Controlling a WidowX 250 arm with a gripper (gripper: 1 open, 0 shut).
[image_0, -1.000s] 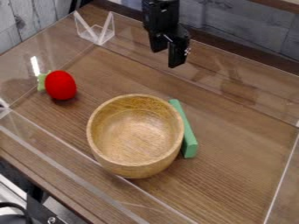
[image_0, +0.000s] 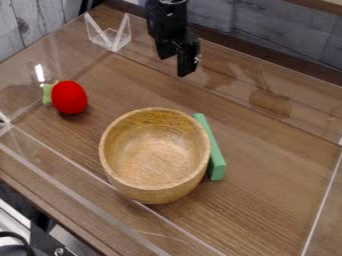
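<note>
My black arm reaches down from the top centre of the camera view, with its gripper (image_0: 179, 66) hanging open above the bare wooden table (image_0: 267, 120). Nothing shows between its fingers. A large tan bowl (image_0: 154, 150) sits in the lower middle, with a green bar (image_0: 210, 148) lying against its right side. At the left, a red rounded object (image_0: 68, 98), like a tomato or strawberry, lies with a small green and pale piece at its upper left.
A clear, see-through shape (image_0: 107, 30) stands near the upper left edge of the table. The right side and upper middle of the table are free of objects.
My gripper has shifted a little to the left over the last second. The bowl, green bar and red object have not moved.
</note>
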